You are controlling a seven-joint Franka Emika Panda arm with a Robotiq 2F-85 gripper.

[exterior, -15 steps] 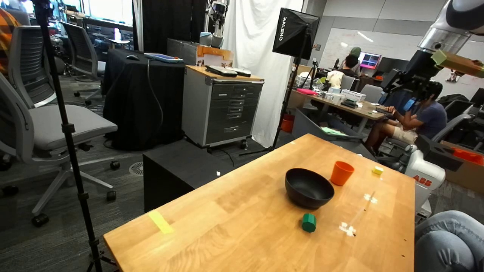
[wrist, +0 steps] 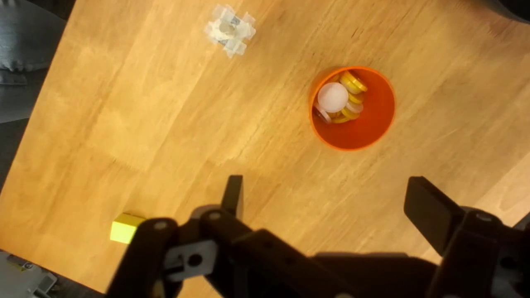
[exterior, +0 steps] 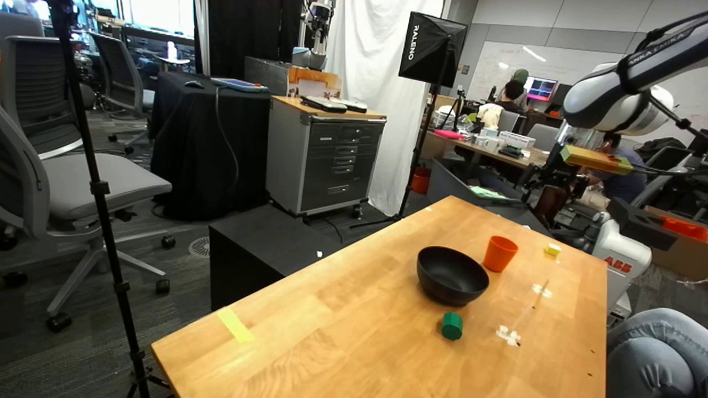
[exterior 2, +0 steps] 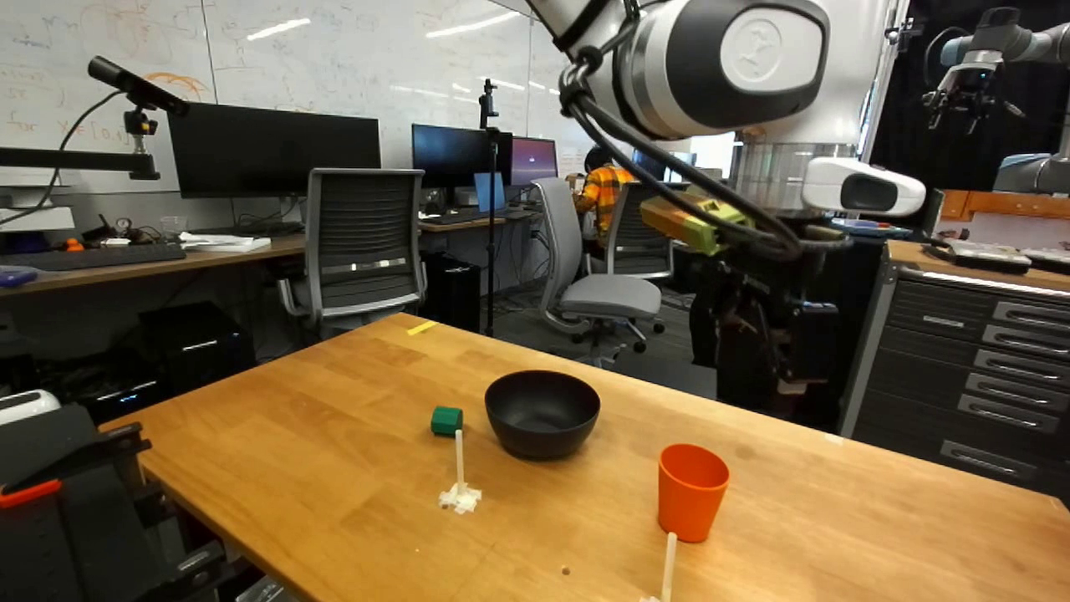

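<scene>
My gripper is open above the table, its two dark fingers wide apart and only bare wood showing between them. Ahead of the fingers in the wrist view stands an upright orange cup (wrist: 380,111), holding several yellow and pale discs (wrist: 333,97). A yellow block (wrist: 124,229) lies on the table beyond the left finger. In exterior view 2, a black bowl (exterior 2: 542,416) sits beside a green block (exterior 2: 446,420), both on the wooden table (exterior 2: 331,431). The gripper hangs high on the far side of the cup (exterior 2: 692,492) there.
Two thin white sticks rise from tape patches on the table, one near the green block (exterior: 452,325) and another near the cup; the first stick (exterior 2: 459,456) stands upright. A yellow tape strip (exterior: 235,324) marks the far end. Much of the tabletop is bare.
In exterior view 1, the arm and gripper have come down and to the left, and the gripper has turned. The cup, bowl and blocks have stayed put.
</scene>
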